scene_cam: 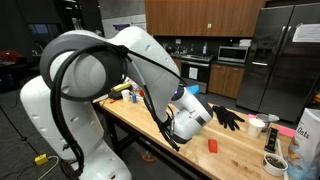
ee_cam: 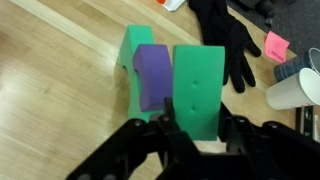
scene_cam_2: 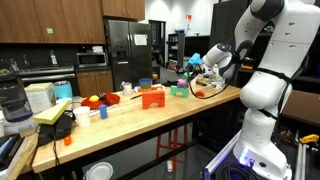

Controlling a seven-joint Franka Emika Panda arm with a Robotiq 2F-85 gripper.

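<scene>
In the wrist view my gripper is shut on a green block (ee_cam: 198, 75), which stands up between its dark fingers. Behind and left of it a purple block (ee_cam: 152, 72) rests against another green block (ee_cam: 134, 42) on the wooden table. How the lower ends of these blocks meet is partly hidden by the held block and the fingers. From the first exterior view, the white arm reaches down over the table, and its own body hides most of the held block.
Black gloves (ee_cam: 222, 35) lie beyond the blocks, with a white cup (ee_cam: 293, 91) to the right. A red block (scene_cam: 213, 146) sits on the table right of the arm. Bare wood (ee_cam: 60, 110) stretches left of the blocks in the wrist view.
</scene>
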